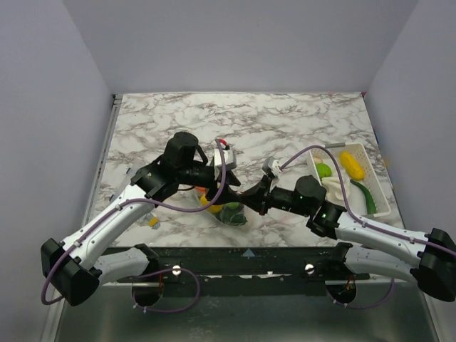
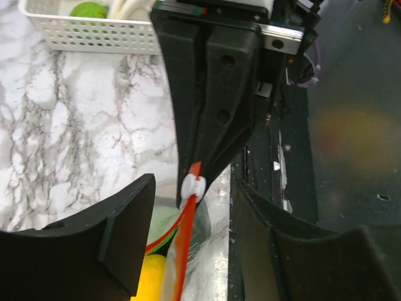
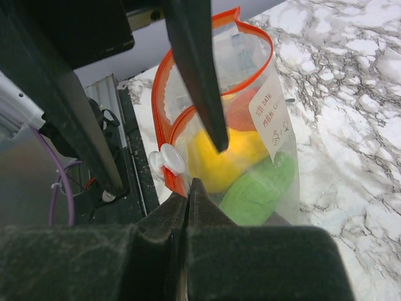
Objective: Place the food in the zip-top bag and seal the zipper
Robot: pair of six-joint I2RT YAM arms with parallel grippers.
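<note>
The clear zip-top bag (image 3: 291,182) stands in the middle of the table with its orange-edged mouth gaping. Through its side show a yellow food piece (image 3: 229,157), a green one (image 3: 260,191) and a reddish one behind. A white slider (image 2: 193,186) sits at one end of the orange zipper (image 2: 183,244). My right gripper is shut, with the thin zipper end at its tips beside the slider. My left gripper is part open, its fingers apart on either side of the zipper and not touching it in the left wrist view.
A white basket (image 1: 385,211) at the right holds a green piece, a yellow piece and a long green vegetable. A small yellow item (image 1: 153,222) lies left of the bag. The back of the marble table (image 1: 249,117) is clear. Both arms crowd closely around the bag.
</note>
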